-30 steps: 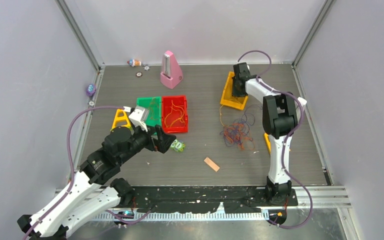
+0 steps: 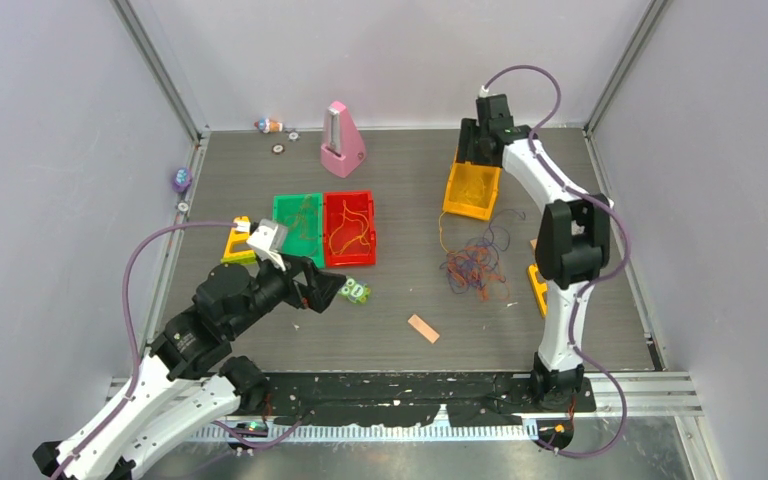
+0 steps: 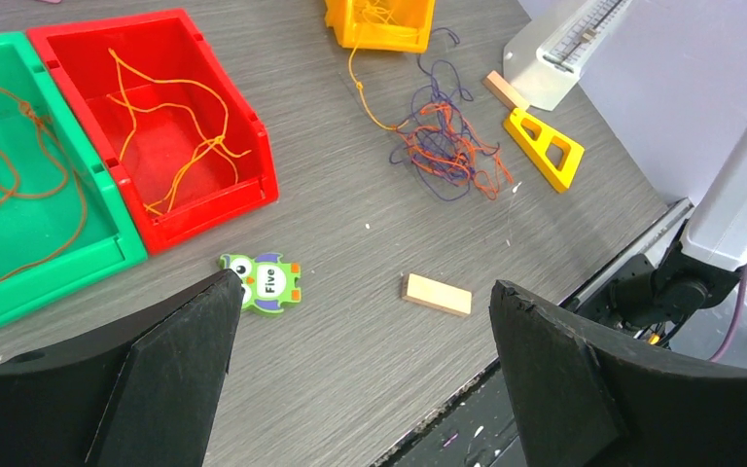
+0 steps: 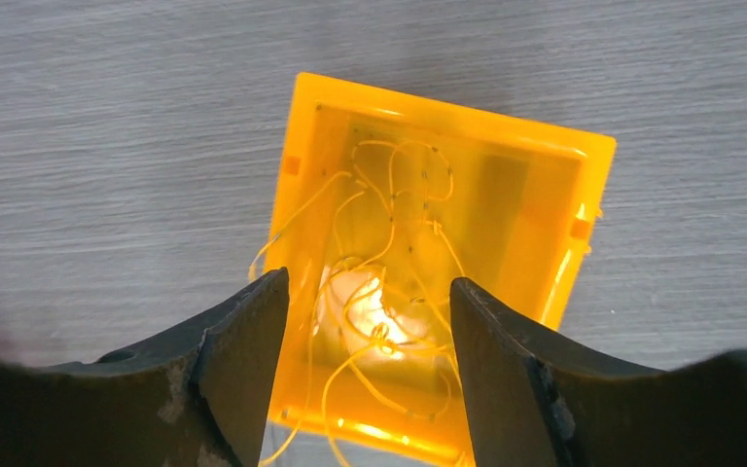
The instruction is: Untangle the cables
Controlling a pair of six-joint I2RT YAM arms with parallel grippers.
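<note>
Blue and orange cables lie in a tangled heap point(image 3: 443, 146) on the table, below the orange bin point(image 2: 473, 190). From the heap a yellow cable point(image 3: 360, 88) runs up over that bin's edge, and more yellow cable point(image 4: 389, 214) lies inside it. The red bin point(image 2: 350, 258) holds a yellow cable point(image 3: 199, 146); the green bin point(image 2: 279, 212) beside it holds an orange one point(image 3: 34, 195). My right gripper is open above the orange bin, its fingers empty. My left gripper hangs open and empty near the green owl toy.
A green owl toy point(image 3: 265, 282) and a wooden block point(image 3: 436, 294) lie at the front. A pink metronome point(image 2: 342, 142) stands at the back. At the right is a yellow triangle point(image 3: 545, 148). Bare table lies between the red bin and the heap.
My right gripper has risen and drawn back from inside the orange bin toward its far edge. The left arm has shifted slightly to the left. The cables look unmoved.
</note>
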